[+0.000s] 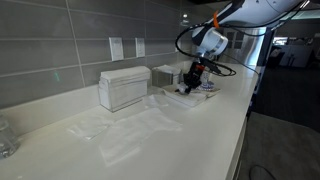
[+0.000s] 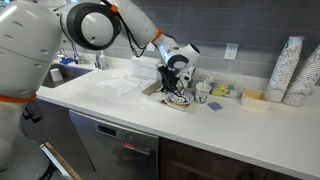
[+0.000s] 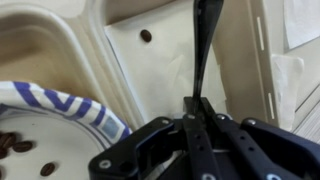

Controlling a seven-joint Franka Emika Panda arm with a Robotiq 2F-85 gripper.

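In the wrist view, my gripper is shut on a long black utensil, held by a thin part; its far end runs out of the frame, so I cannot tell its full shape. Beneath it lies a pale tray with a white sheet inside, on which a single dark bean rests. At lower left a blue-and-white rimmed bowl holds several dark beans. Exterior view 2 shows the gripper low over the tray area, close to the bowl.
A cup and a shallow wooden box stand right of the bowl, near two tall stacks of patterned paper cups. A white box sits against the tiled wall. White sheets lie on the counter, whose front part is clear.
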